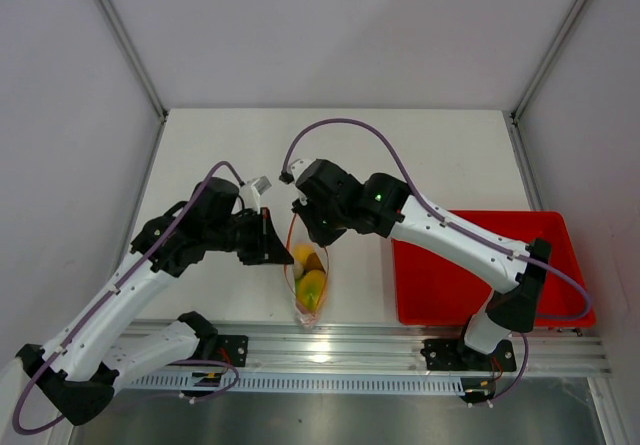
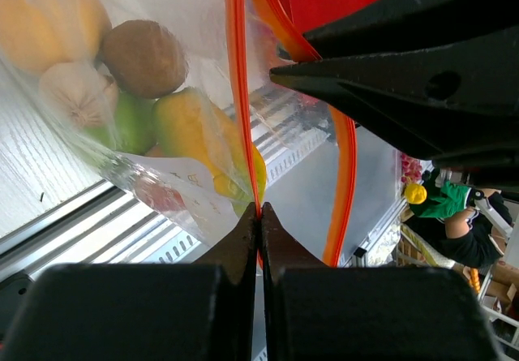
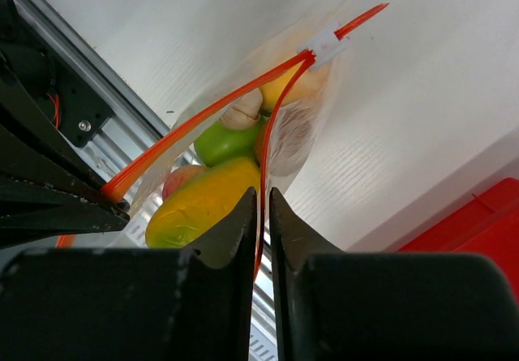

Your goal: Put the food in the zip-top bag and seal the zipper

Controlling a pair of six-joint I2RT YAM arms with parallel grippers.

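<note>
The clear zip bag point(image 1: 308, 283) stands between both grippers, holding a mango point(image 3: 199, 203), a green fruit point(image 3: 221, 143), a yellow fruit, a brown fruit point(image 2: 143, 59) and other pieces. Its orange zipper edges are parted in the right wrist view. My left gripper is shut on one orange edge in its wrist view. My right gripper has its fingertips close together at the other orange edge; whether they grip it is hard to tell. In the top view both grippers hover over the bag's mouth.
A red bin point(image 1: 480, 265) sits at the right of the white table. The back of the table is clear. A metal rail runs along the front edge.
</note>
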